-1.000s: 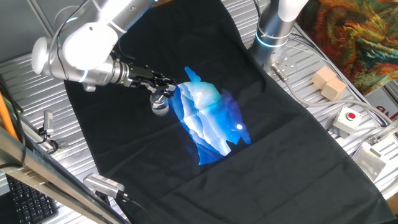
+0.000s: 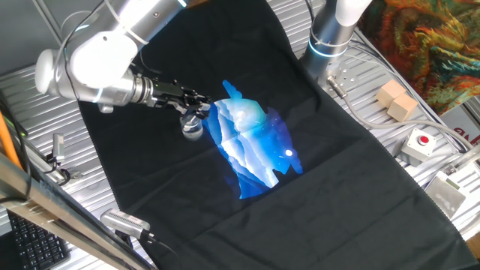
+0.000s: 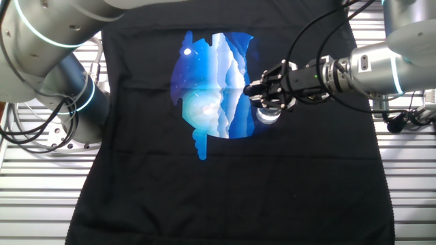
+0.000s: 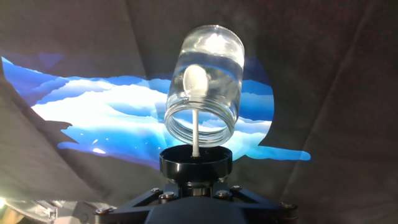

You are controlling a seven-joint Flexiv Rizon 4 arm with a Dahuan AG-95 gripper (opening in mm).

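Observation:
A clear glass jar (image 4: 227,81) with a threaded mouth stands on the cloth, just ahead of my gripper in the wrist view. Its mouth is uncovered and faces toward me. The fingers are shut on a round black lid-like piece (image 4: 196,165). From that piece a thin white stick (image 4: 195,127) runs to the jar, and its pale rounded end (image 4: 196,81) shows against the glass. How deep that end sits is hard to tell. Both exterior views show the jar (image 2: 192,130) close beside and partly under the gripper (image 3: 257,96).
Black cloth (image 2: 315,217) covers the table, with a blue cloud-and-sky print (image 2: 251,142) beside the jar. My own arm's base (image 2: 328,45), wooden blocks (image 2: 402,106) and a red-button box (image 2: 418,145) stand off the cloth's edge. Much of the cloth is bare.
The arm's upper links have edged slightly left in exterior view 1. Gripper and jar look almost the same as before.

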